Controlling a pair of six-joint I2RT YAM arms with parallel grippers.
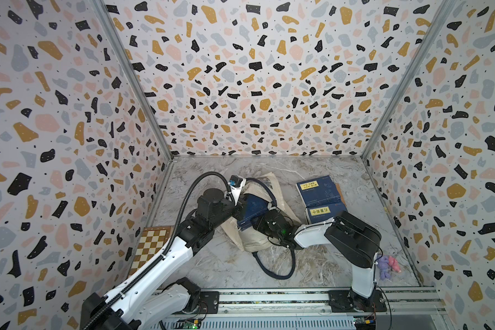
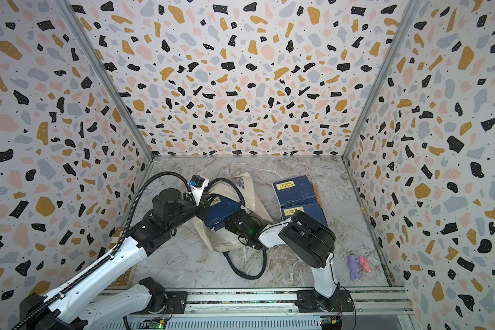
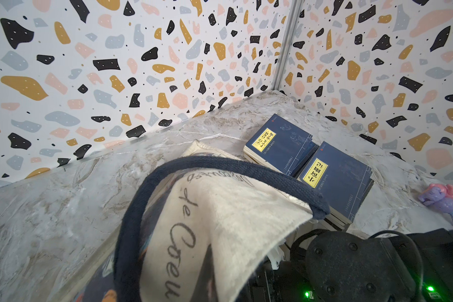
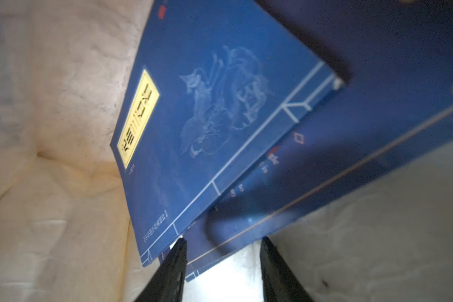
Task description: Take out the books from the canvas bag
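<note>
The cream canvas bag (image 1: 247,242) with dark handles (image 3: 136,211) lies mid-table, its mouth open. Inside, the right wrist view shows a blue book (image 4: 206,130) with a yellow label atop another dark blue book (image 4: 397,130). My right gripper is open inside the bag, its fingertips at the books' lower edge, nothing visibly held. My left gripper (image 1: 238,200) is over the bag's left part near a handle; its fingers are hidden in the left wrist view and too small to read from above.
Two piles of blue books (image 3: 276,143) (image 3: 337,181) lie right of the bag. Purple and pink toys (image 1: 385,266) sit at front right, a checkered board (image 1: 148,247) at left. Back of the table is clear. Both arms crowd the bag.
</note>
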